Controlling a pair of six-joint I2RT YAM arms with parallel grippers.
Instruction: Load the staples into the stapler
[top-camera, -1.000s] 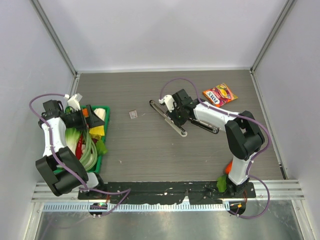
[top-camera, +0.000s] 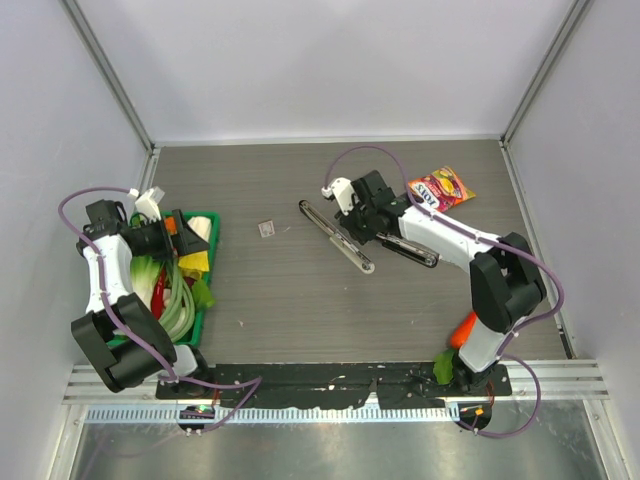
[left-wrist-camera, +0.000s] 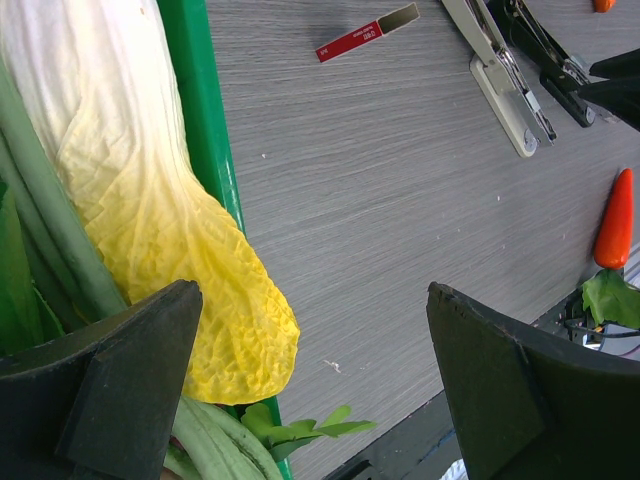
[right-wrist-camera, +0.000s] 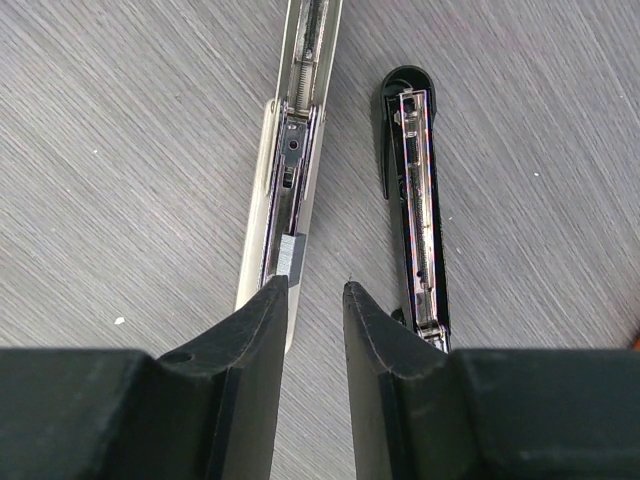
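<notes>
The light-coloured stapler lies opened out on the table, its long channel facing up. A short grey piece, looking like a strip of staples, sits in that channel near my right fingertips. My right gripper hovers over this stapler, its fingers a little apart with nothing between them. A small flat staple box, red on its side, rests left of the staplers in the top view. Over the green basket at the left, my left gripper hangs wide open and empty.
An opened black stapler lies right of the light one. The green basket holds vegetables. A chip bag is at the back right, a carrot at the front right. The front middle of the table is clear.
My right gripper has shifted slightly right and up in the top view, off the light stapler's channel, uncovering more of it. The left arm and the staplers have stayed put.
</notes>
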